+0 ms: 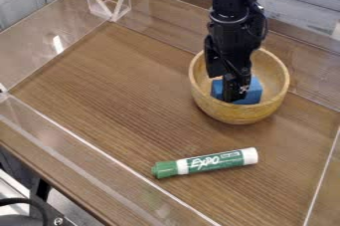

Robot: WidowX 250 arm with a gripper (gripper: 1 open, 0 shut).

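Note:
My black gripper reaches down from the top into the wooden bowl at the right middle of the table. A blue block lies in the bowl, right at the fingertips and showing on both sides of them. Whether anything is between the fingers is hard to tell.
A green and white Expo marker lies on the wooden table in front of the bowl. The left of the table is clear, with a see-through plastic edge along the back.

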